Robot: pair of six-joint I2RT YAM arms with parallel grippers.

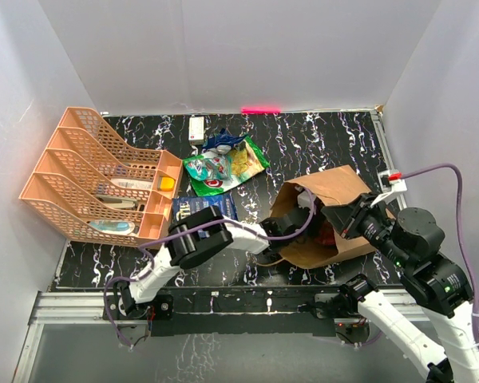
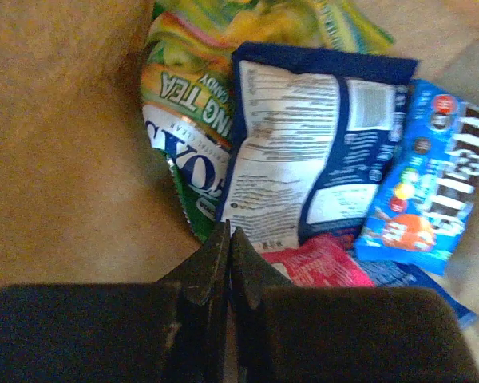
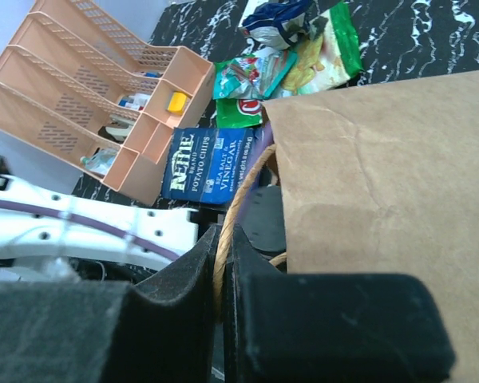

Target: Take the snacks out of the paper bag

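Observation:
The paper bag [image 1: 335, 183] lies on its side at the right, mouth facing left. My left gripper is inside it, shut, facing a green candy bag [image 2: 184, 128], a white-and-navy packet [image 2: 291, 152], a blue M&M's packet [image 2: 415, 183] and a red packet [image 2: 319, 267]. My right gripper is shut on the bag's twisted handle [image 3: 241, 195] above the bag. Outside lie a blue chips bag [image 1: 203, 207], a green snack bag [image 1: 249, 159], a teal packet [image 1: 207, 166] and a dark blue packet [image 1: 223, 139].
An orange organizer [image 1: 88, 199] stands at the left. A small white box [image 1: 196, 130] and a pink strip [image 1: 259, 109] are at the back. The counter is clear at the back right.

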